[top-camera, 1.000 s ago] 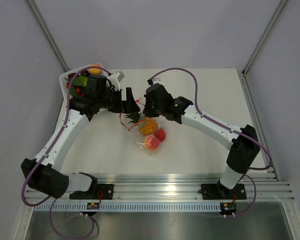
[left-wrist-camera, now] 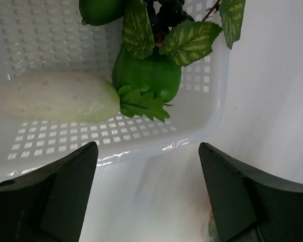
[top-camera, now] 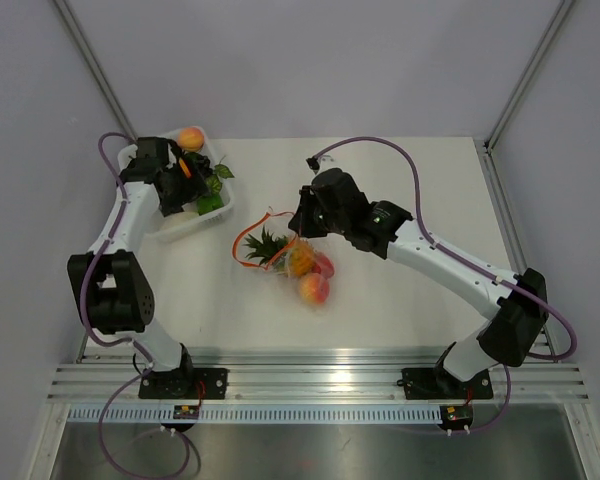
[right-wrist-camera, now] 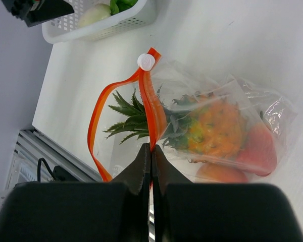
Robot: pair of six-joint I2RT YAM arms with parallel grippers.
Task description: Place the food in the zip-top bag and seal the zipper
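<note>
A clear zip top bag (right-wrist-camera: 237,101) with an orange zipper lies mid-table, its mouth gaping toward the left. A pineapple with green leaves (right-wrist-camera: 217,128) and reddish round fruits (top-camera: 314,288) are in it. My right gripper is shut on the bag's orange zipper edge (right-wrist-camera: 150,108), near the white slider (right-wrist-camera: 146,62). At the back left stands the white basket (left-wrist-camera: 219,91). Over its near rim hangs my left gripper, open and empty. Below it in the basket are a white radish (left-wrist-camera: 60,97), a green pepper (left-wrist-camera: 146,75) and dark grapes (left-wrist-camera: 169,15).
An orange round fruit (top-camera: 190,138) sits at the basket's far end. White table (top-camera: 410,180) lies clear behind and right of the bag. A side wall (top-camera: 30,200) stands close to the basket's left.
My left arm has swung left from the bag's mouth to above the basket. My right gripper has shifted slightly right, and the bag with its fruit has moved along with it.
</note>
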